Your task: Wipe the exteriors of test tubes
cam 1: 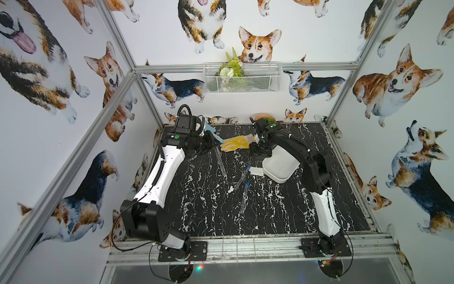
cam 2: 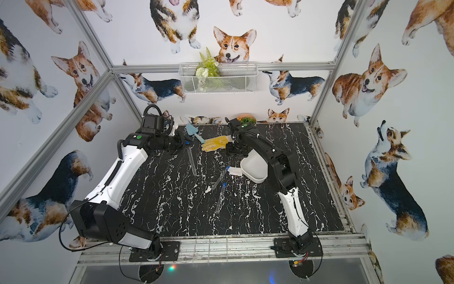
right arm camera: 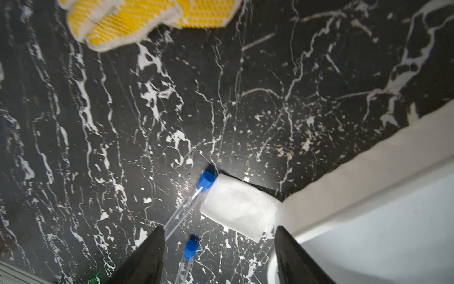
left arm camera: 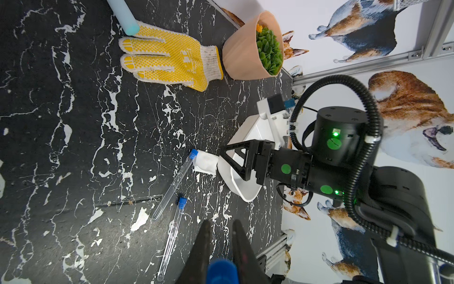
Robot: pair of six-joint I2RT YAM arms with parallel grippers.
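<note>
My left gripper is shut on a clear test tube by its blue cap (left arm camera: 222,273). In the top left view that tube (cam 1: 220,163) hangs down from the gripper over the left of the table. Two more blue-capped tubes lie on the marble top: an upper one (right arm camera: 183,210), its cap against a folded white cloth (right arm camera: 242,206), and a lower one (right arm camera: 185,267). My right gripper stands open above this area, nothing between its fingers. The cloth lies flat, touching or very near the white tray (right arm camera: 359,189).
At the back lie a yellow-and-white glove (left arm camera: 170,54) and a light-blue handled tool (cam 2: 193,132). A potted plant (left arm camera: 250,52) stands behind the tray. The front edge of the table is bare.
</note>
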